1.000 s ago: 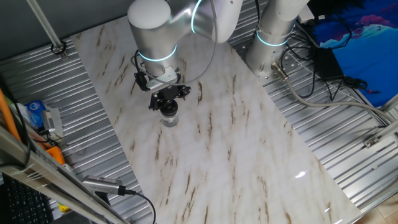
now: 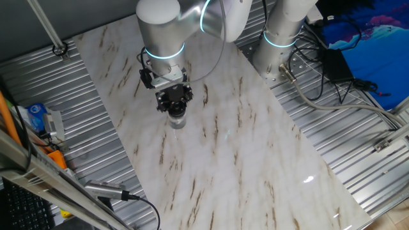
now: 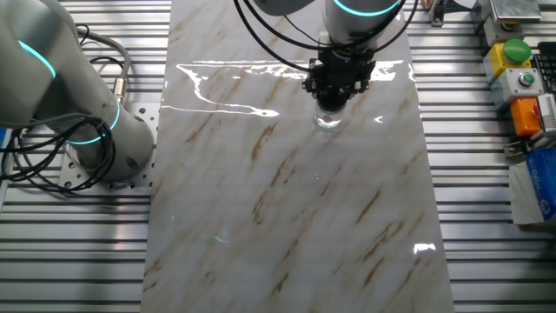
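Observation:
A small clear jar [image 2: 177, 121] with a black top is directly under my gripper [image 2: 175, 106] in exterior view 1. In exterior view 2 the jar [image 3: 327, 120] shows below the dark gripper [image 3: 335, 92], over the far part of the marble-patterned board. The fingers are around the jar's black top, and my gripper appears shut on it. The black parts merge, so the contact itself is hard to make out. Whether the jar's base touches the board cannot be told.
The marble-patterned board [image 2: 217, 172] is otherwise bare, with wide free room in front. Beside it the robot's base [image 3: 113, 143] stands with looped cables. Off the opposite edge lie a green button box [image 3: 516, 54], an orange box [image 3: 525, 115] and a blue packet [image 3: 543, 178].
In exterior view 1 the arm and gripper have shifted slightly right, and the jar has moved right with them by a small amount. Less of the black top shows now.

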